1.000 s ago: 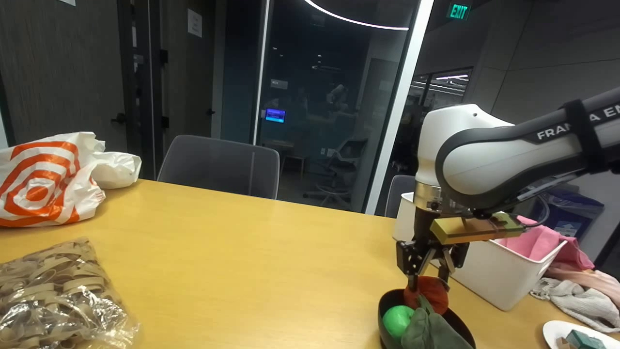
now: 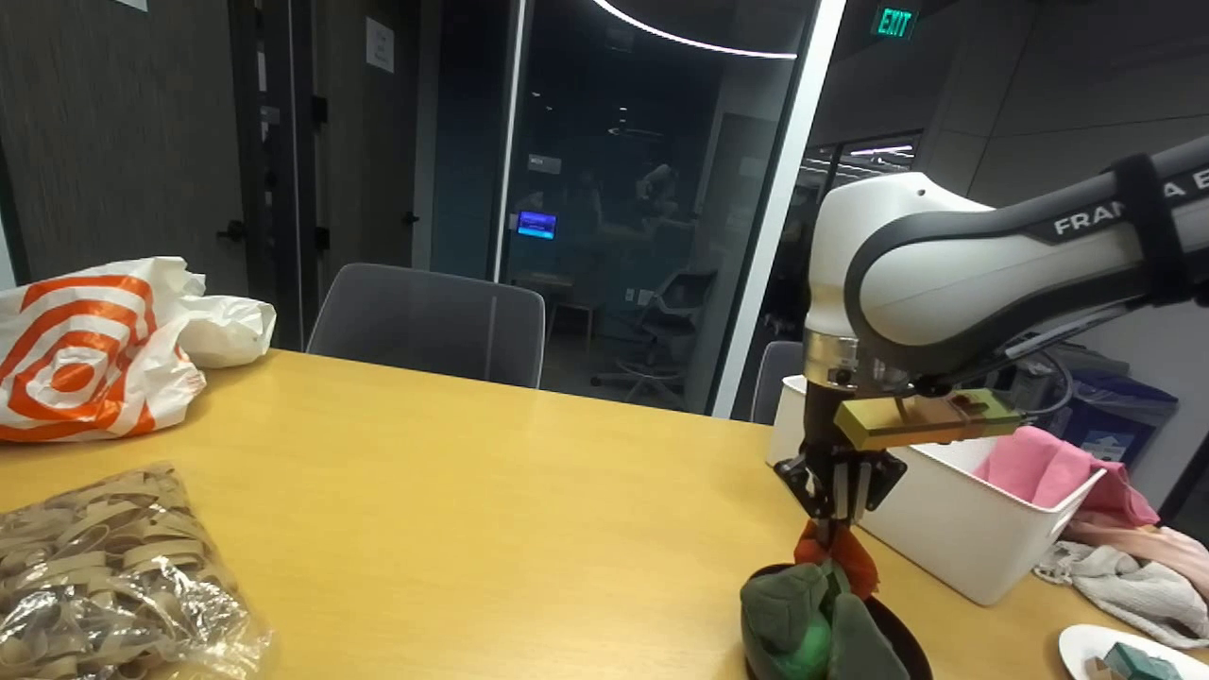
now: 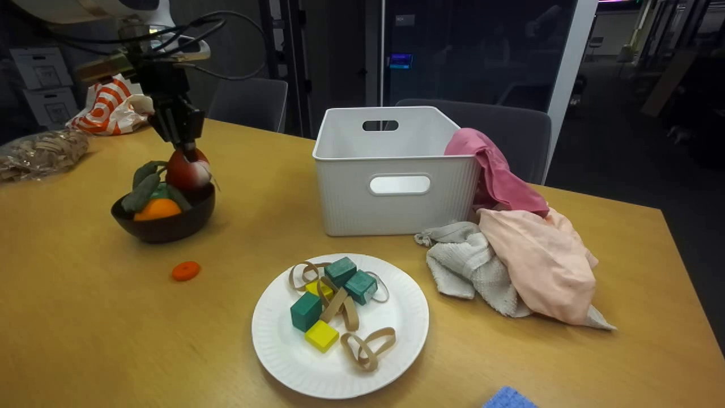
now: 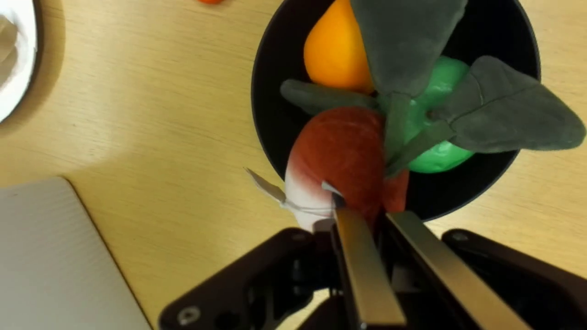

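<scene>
A plush vegetable (image 4: 338, 156), red with a white end and long grey-green leaves (image 4: 407, 44), is pinched in my gripper, which is shut on it. In exterior view 2 the red plush (image 3: 182, 171) rests at or just over the right rim of a dark bowl (image 3: 156, 228). My gripper (image 3: 187, 146) points straight down from above. Its leaves drape across the bowl, partly covering a green round item (image 4: 440, 148) and an orange one (image 4: 336, 52) inside. How firmly the fingers sit cannot be seen.
A white bin (image 3: 394, 197) with pink cloth (image 3: 493, 163) over its side stands right of the bowl. A white plate (image 3: 272, 353) holds blocks and rubber bands. An orange disc (image 3: 184, 271) lies before the bowl. The table's left half holds a bag of rubber bands and a shopping bag.
The gripper has closed from spread fingers around the red plush and has risen slightly. The leaves have shifted and now cover more of the green item.
</scene>
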